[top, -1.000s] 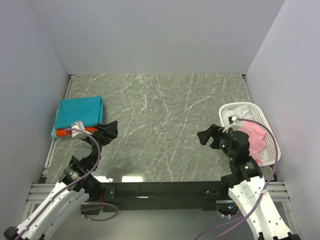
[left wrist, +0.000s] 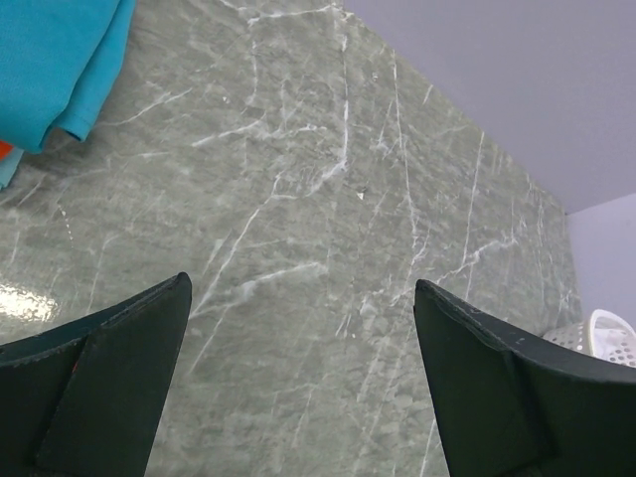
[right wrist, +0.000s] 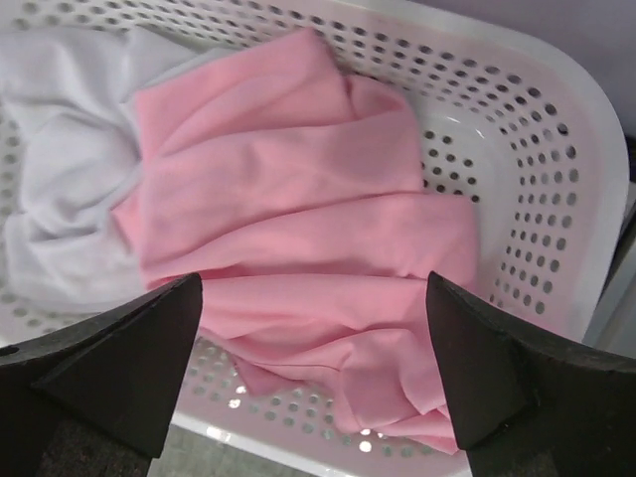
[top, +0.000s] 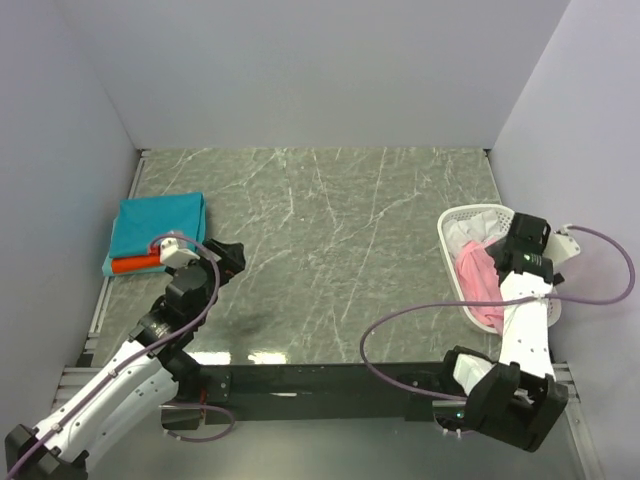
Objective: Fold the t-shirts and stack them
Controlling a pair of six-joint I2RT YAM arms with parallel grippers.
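A folded teal shirt (top: 158, 220) lies on a folded orange one (top: 133, 264) at the table's left, with light blue fabric beneath. My left gripper is open over bare table just right of that stack. At the right, a white perforated basket (right wrist: 552, 199) holds a rumpled pink shirt (right wrist: 278, 169) and white cloth (right wrist: 70, 159). My right gripper hangs open above the pink shirt inside the basket's outline, with nothing seen between its fingers.
The grey marbled table (top: 320, 240) is clear in the middle. Pale walls close in at back, left and right, the right one close beside the basket. Purple hoses trail over both arms.
My right arm has swung rightward and over the basket, turning as it went. My left gripper has shifted slightly to the right.
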